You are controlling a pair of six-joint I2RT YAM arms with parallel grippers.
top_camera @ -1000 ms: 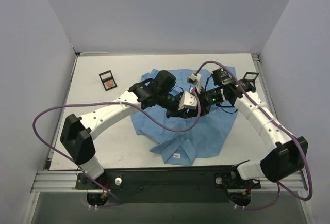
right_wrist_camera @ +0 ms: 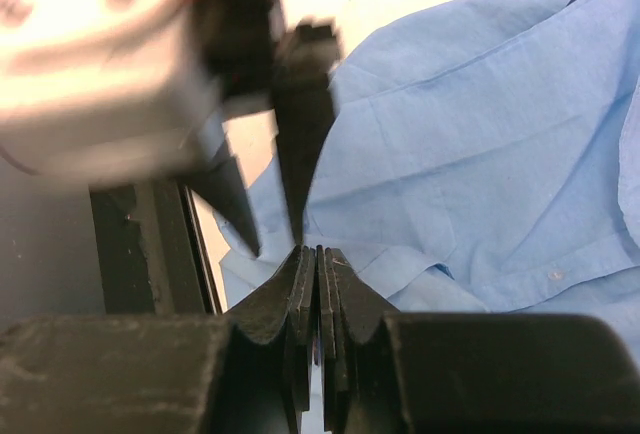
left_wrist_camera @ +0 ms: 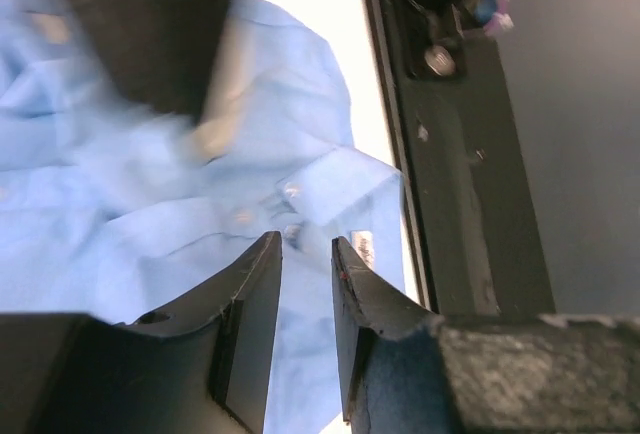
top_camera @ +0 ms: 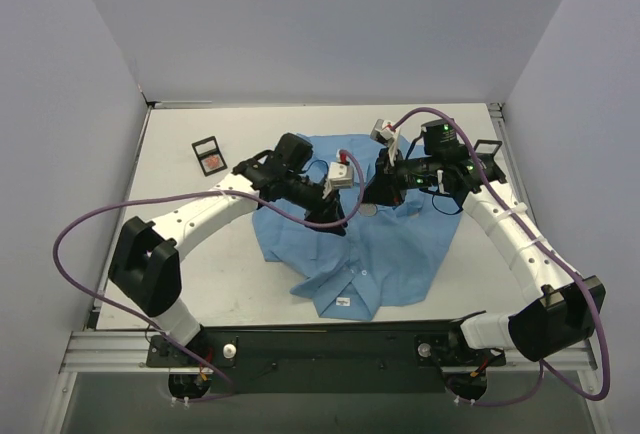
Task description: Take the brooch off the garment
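The light blue garment (top_camera: 340, 284) is spread on the white table. My left gripper (top_camera: 330, 212) is over its middle; in the left wrist view its fingers (left_wrist_camera: 250, 324) stand slightly apart with nothing visible between them. My right gripper (top_camera: 385, 194) is just right of it, higher up the garment; in the right wrist view it is shut, its fingertips (right_wrist_camera: 308, 274) meeting over the cloth, and what is held between them is too small to tell. I cannot make out the brooch in these views.
A small dark-framed object (top_camera: 208, 156) lies on the table at the upper left. The left side of the table (top_camera: 170, 144) is otherwise clear. The table's front edge borders a dark rail, and pale walls stand on both sides.
My left gripper has moved left, away from the right one, opening a gap between them. The right gripper has shifted slightly to the left.
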